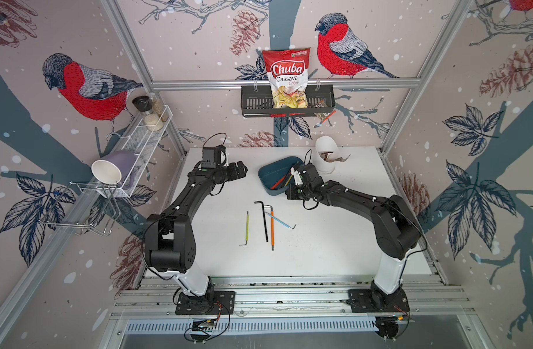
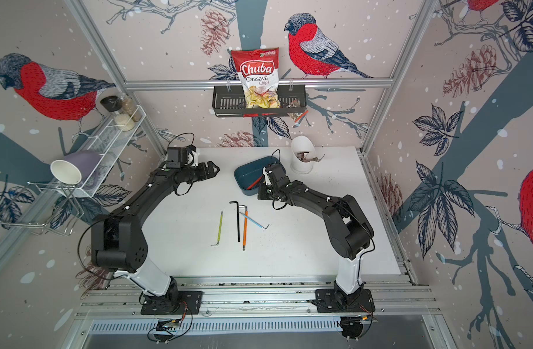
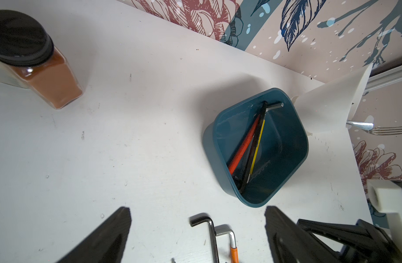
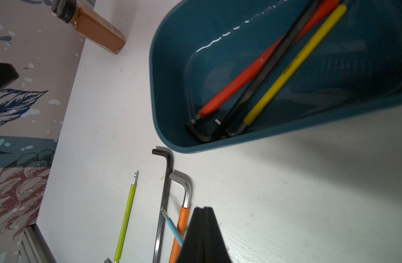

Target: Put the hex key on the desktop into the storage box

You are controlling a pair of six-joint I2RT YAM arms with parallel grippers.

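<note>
On the white desktop lie a black hex key (image 1: 263, 221), an orange one (image 1: 272, 229), a green one (image 1: 246, 226) and a light blue one (image 1: 281, 220). Behind them the teal storage box (image 3: 284, 166) holds red, yellow and black keys. My right gripper is shut with nothing showing between its fingers, just in front of the box and above the desk near the blue key. My left gripper (image 1: 238, 170) stands open, raised left of the box, with nothing between its fingers.
A jar (image 3: 52, 79) stands at the back left, partly hidden in the top views. A white holder with cutlery (image 1: 324, 145) is behind the box on the right. Wire shelves (image 1: 135, 145) line the left wall. The front right of the desk is clear.
</note>
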